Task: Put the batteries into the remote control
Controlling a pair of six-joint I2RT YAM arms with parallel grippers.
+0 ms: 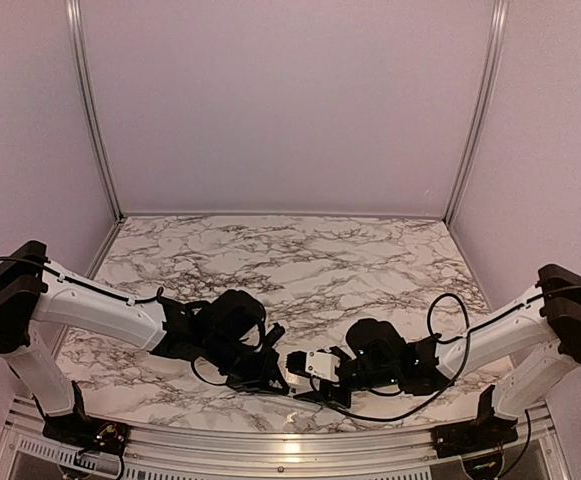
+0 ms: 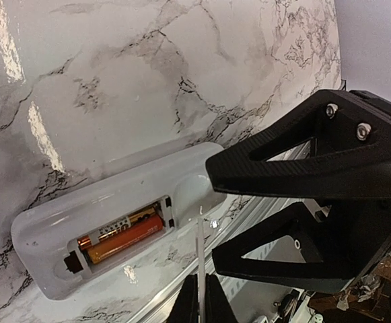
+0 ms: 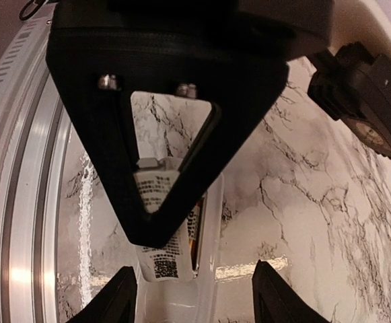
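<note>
The white remote point(image 2: 54, 235) lies on the marble table near its front edge. In the left wrist view its compartment holds two batteries, a copper-topped one point(image 2: 101, 235) and an orange one point(image 2: 124, 238), side by side. My left gripper point(image 1: 276, 384) is beside the remote; its fingertips are shown shut at the bottom of its own wrist view, where the black frame of the other gripper stands over the table. My right gripper point(image 1: 315, 392) is over the remote, part open, its fingertips point(image 3: 276, 299) either side of it. A printed translucent piece point(image 3: 165, 262) shows behind its frame, along the compartment.
The metal rail point(image 1: 170, 435) runs along the front edge, close to both grippers. The back of the marble table point(image 1: 280, 250) is clear. Both arms meet at the front centre.
</note>
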